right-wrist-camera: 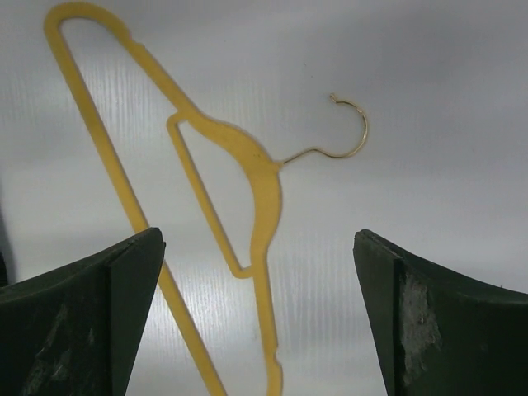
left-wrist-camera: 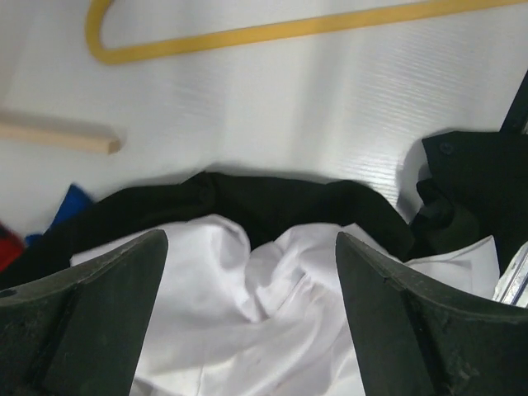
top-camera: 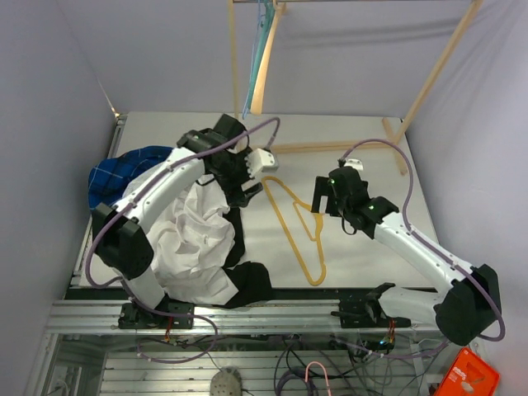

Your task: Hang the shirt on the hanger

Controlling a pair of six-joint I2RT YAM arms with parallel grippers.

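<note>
A yellow hanger [top-camera: 290,233] lies flat on the white table, its metal hook [right-wrist-camera: 360,136] pointing right in the right wrist view. Over the hook end of the hanger, my right gripper [top-camera: 321,198] stands open and empty. On the left lies a crumpled pile of clothing with a white garment [top-camera: 186,247] and dark cloth [top-camera: 249,285]; which piece is the shirt I cannot tell. My left gripper [top-camera: 251,195] is open above the pile's right edge, near the hanger's far corner. Cloth, table, part of the yellow hanger and a piece of wood show beyond its fingers [left-wrist-camera: 396,330], nothing between them.
A wooden rack [top-camera: 346,147] stands at the back, with a teal hanger [top-camera: 259,62] and a wooden one [top-camera: 266,62] on its bar. Blue plaid cloth [top-camera: 115,175] lies at the far left. Bare table lies right of the yellow hanger.
</note>
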